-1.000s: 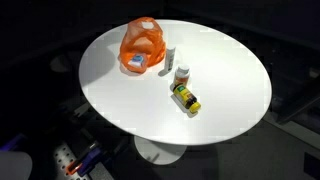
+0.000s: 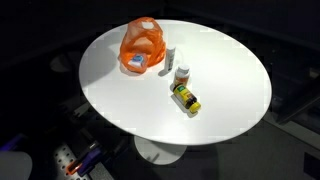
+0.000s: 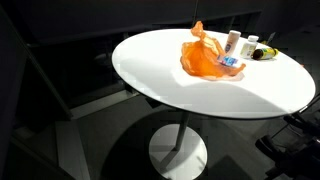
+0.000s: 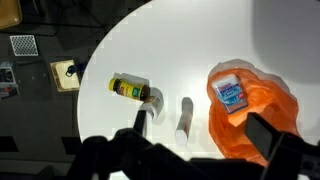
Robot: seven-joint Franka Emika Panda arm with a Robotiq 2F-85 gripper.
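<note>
My gripper is open above the round white table, its dark fingers wide apart with nothing held between them. An orange plastic bag lies crumpled on the table, with a small blue-and-white packet on it. Beside the bag, between the fingers in the wrist view but lower down, stands a slim white bottle. A second white bottle with an orange-brown label stands close by. Next to it a yellow-and-dark bottle lies on its side.
The front and right of the tabletop are bare. A single white pedestal base supports the table over a dark floor. Small items lie on the floor past the table's edge.
</note>
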